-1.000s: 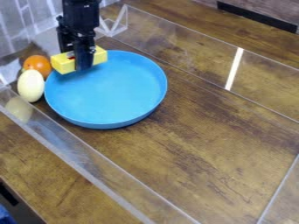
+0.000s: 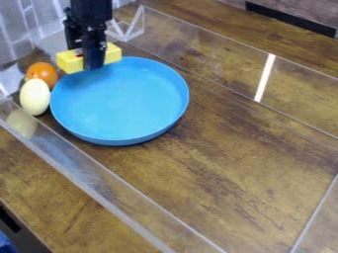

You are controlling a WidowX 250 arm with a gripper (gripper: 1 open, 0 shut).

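Note:
My gripper (image 2: pixel 89 49), dark, reaches down from the top left and is shut on a yellow block (image 2: pixel 71 61) at the back-left rim of a round blue plate (image 2: pixel 122 104). The fingers partly cover the block. An orange round object (image 2: pixel 42 73) and a pale egg-shaped object (image 2: pixel 35 99) sit just left of the plate.
Clear plastic walls or panels line the left side and cross the wooden table (image 2: pixel 238 173). A white tape strip (image 2: pixel 264 77) lies to the right. The table right of and in front of the plate is clear.
My gripper and the yellow block have shifted slightly up in the view, toward the back. The plate and the objects beside it look unchanged.

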